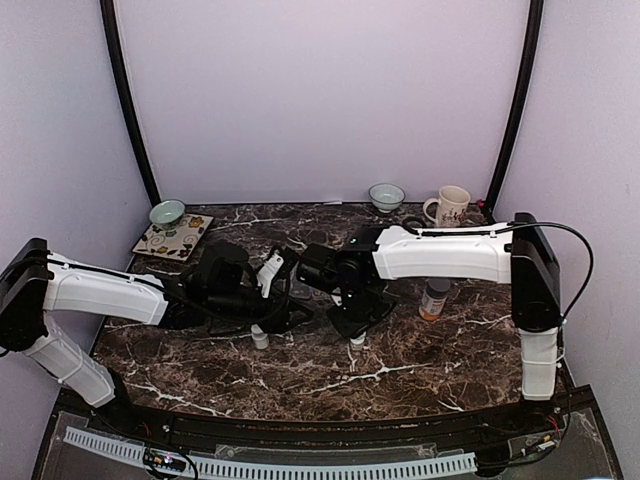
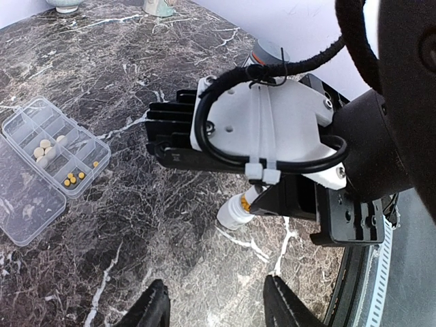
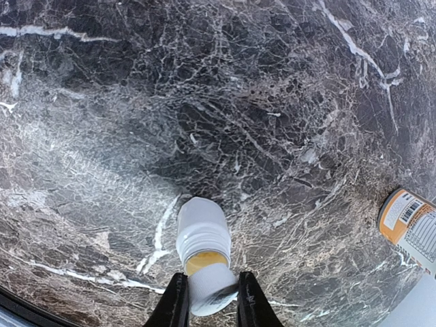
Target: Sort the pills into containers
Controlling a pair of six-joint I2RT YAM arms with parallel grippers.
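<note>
In the right wrist view, my right gripper is shut on the white cap of a small bottle. A yellow band shows between cap and white body; whether the cap is loose I cannot tell. That bottle touches or nearly touches the tabletop. A clear pill organizer has its lid folded open; white pills and yellow pills lie in separate compartments. My left gripper is open and empty, to the left of the right gripper.
Another small white bottle stands below the left gripper. An orange-labelled jar is to the right. Bowls, a mug and a patterned tray line the back. The front of the table is free.
</note>
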